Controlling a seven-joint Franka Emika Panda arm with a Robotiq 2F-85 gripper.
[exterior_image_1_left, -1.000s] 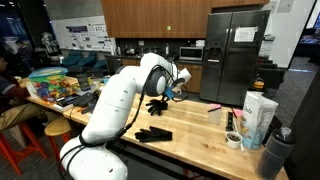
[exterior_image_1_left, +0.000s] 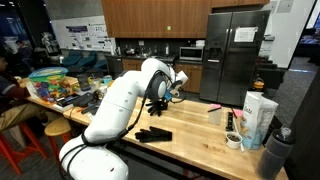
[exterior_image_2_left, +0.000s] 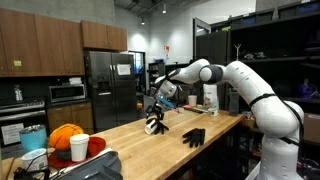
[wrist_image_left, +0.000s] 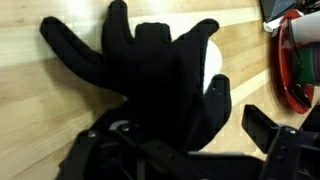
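A black glove (wrist_image_left: 150, 70) fills the middle of the wrist view, its fingers spread towards the top of the view. Partly covered by it is a white rounded object (wrist_image_left: 212, 62), which also shows as a pale shape (exterior_image_2_left: 151, 126) under the hand in exterior view 2. My gripper is open over the glove, its dark fingers apart at the bottom and right of the wrist view. Whether they touch the glove I cannot tell. A second black glove (exterior_image_1_left: 154, 134) lies flat on the table, nearer the arm's base.
The wooden table (exterior_image_1_left: 195, 140) has bare room in its middle. A red tray (exterior_image_2_left: 95, 147), a white cup (exterior_image_2_left: 80, 148) and an orange object (exterior_image_2_left: 66, 136) stand along one side. A bag (exterior_image_1_left: 257, 118) and a dark canister (exterior_image_1_left: 275, 152) are at the other side.
My gripper has come down a little towards the glove and white object. The nearer glove lies where it was.
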